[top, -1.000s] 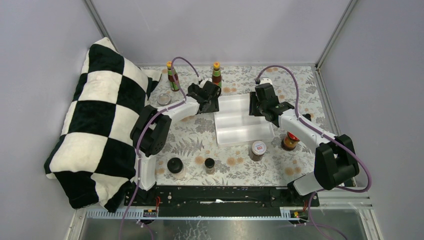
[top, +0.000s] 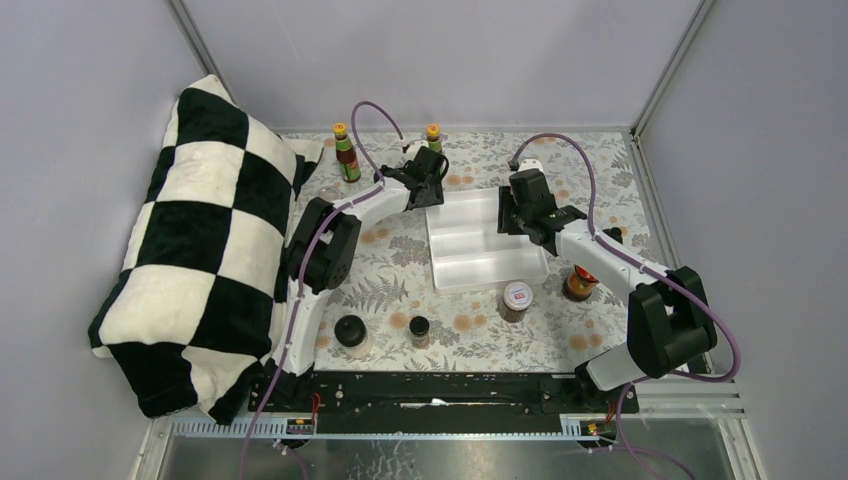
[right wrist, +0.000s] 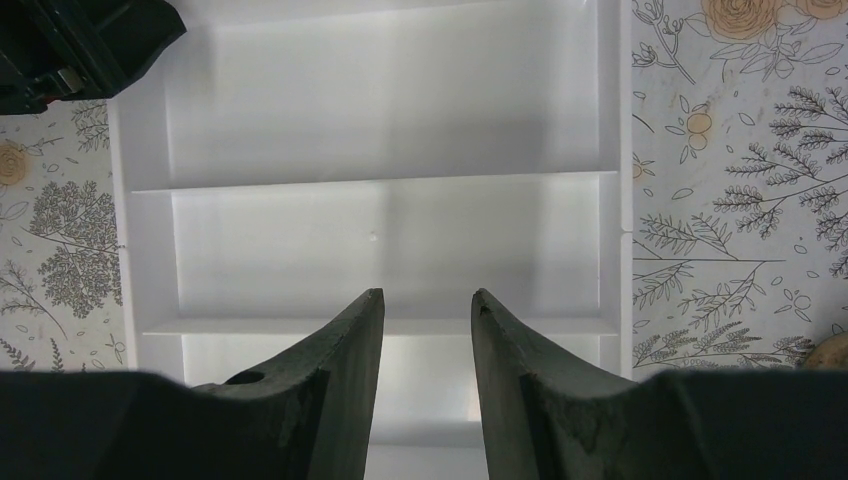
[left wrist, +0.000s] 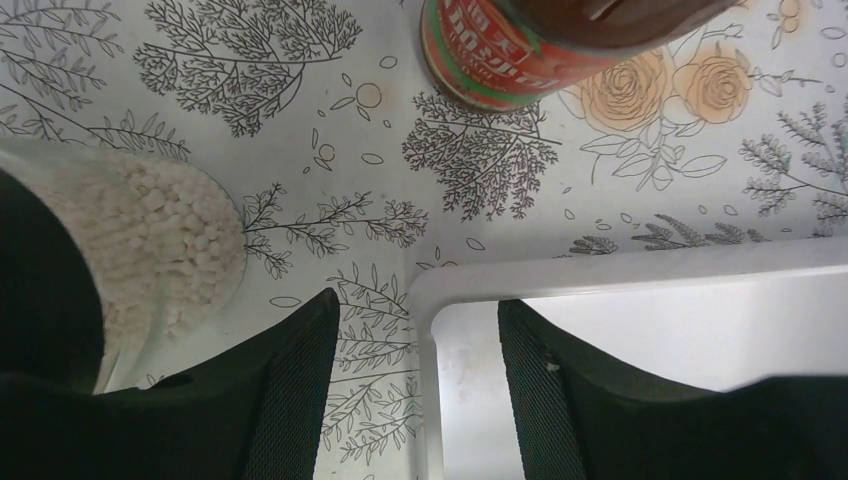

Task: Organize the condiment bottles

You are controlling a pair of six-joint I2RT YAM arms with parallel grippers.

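The empty white tray [top: 489, 272], divided into compartments, lies mid-table. Over its back left corner hangs my left gripper [top: 433, 203], fingers apart, the tray's left rim between them. In the left wrist view, a red-labelled bottle [left wrist: 487, 50] stands behind that corner and a jar of white granules [left wrist: 180, 230] is left of the fingers. The right gripper is partly open and empty above the tray. Two yellow-capped bottles stand at the back, one to the left [top: 346, 157] and one partly hidden [top: 433, 136] behind the left gripper.
Along the front are a black-lidded jar [top: 351, 333], a small dark-capped bottle [top: 419, 330] and a white-lidded jar [top: 515, 300]. A red-lidded jar [top: 580, 283] sits near the right arm. A checkered cushion [top: 200, 250] fills the left side.
My left gripper has moved slightly back and right, covering more of the back bottle near the tray. The right arm and the tray show no visible movement.
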